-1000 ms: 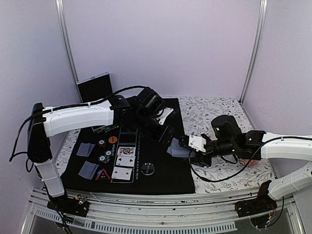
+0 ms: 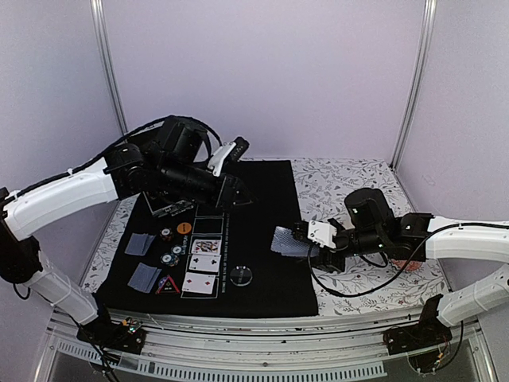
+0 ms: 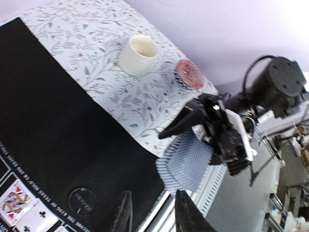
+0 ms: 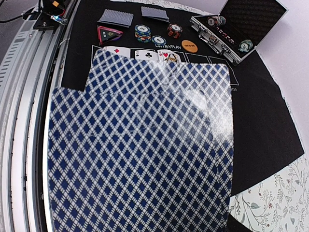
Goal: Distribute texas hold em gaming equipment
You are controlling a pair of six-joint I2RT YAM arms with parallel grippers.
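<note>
Blue-backed playing cards (image 2: 287, 243) are in my right gripper (image 2: 306, 243), held over the mat's right edge. They fill much of the right wrist view as overlapping cards (image 4: 140, 154), hiding the fingers there. My left gripper hangs above the black mat (image 3: 72, 135); its fingers stand a small gap apart, with nothing held between them. Face-up cards, a queen (image 2: 207, 247), a club (image 2: 204, 264) and a red diamond (image 2: 199, 283), lie in a column of printed boxes. Two piles of blue-backed cards (image 2: 140, 243) (image 2: 145, 277) rest at the left.
Chip stacks (image 4: 142, 33), an orange disc (image 4: 189, 46) and a triangular piece (image 4: 109, 35) sit beside the cards. An open chip case (image 4: 227, 36) stands at the back left. A round disc (image 3: 82, 201) lies on the mat. A white cup (image 3: 139, 55) and red-topped container (image 3: 189, 74) stand right.
My left gripper has moved up and to the left, away from the cards in the right gripper, and its arm now covers the case in the top view. The right arm stays put.
</note>
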